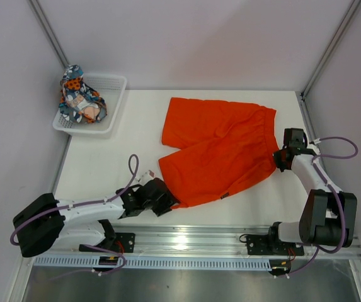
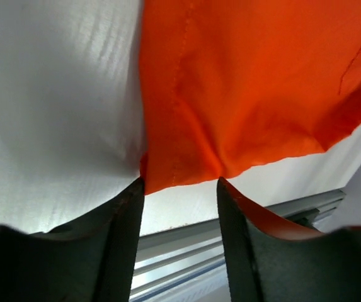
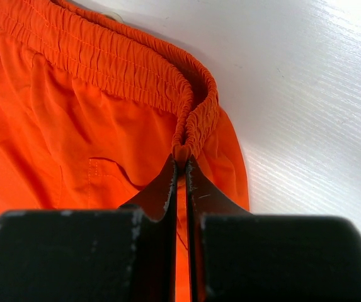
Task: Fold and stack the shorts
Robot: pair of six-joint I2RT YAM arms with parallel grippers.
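Observation:
Orange shorts [image 1: 218, 151] lie spread on the white table, their waistband [image 3: 130, 69] along the right side. My left gripper [image 1: 167, 202] is at the near-left leg corner; in the left wrist view its fingers stand part open on either side of the hem [image 2: 186, 163]. My right gripper is shut on the folded end of the waistband at the right edge, pinched at the fingertips.
A white basket [image 1: 108, 126] at the back left holds a patterned cloth [image 1: 79, 94]. The table [image 1: 117, 170] is bare left of the shorts and along the front. Rails border the near edge.

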